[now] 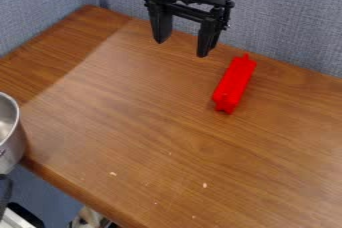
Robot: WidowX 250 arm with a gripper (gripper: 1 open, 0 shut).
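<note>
My black gripper [183, 35] hangs at the top centre of the camera view, open, with its two fingers spread apart and nothing between them. Below and to the right of it a red elongated object [233, 84] lies on the wooden table [134, 142], apart from the gripper.
A metallic bowl or pot [7, 132] is cut off at the left edge. Grey padded walls [40, 2] stand behind and to the left. Most of the table's middle and right is clear. Dark items below the table's front-left edge are unclear.
</note>
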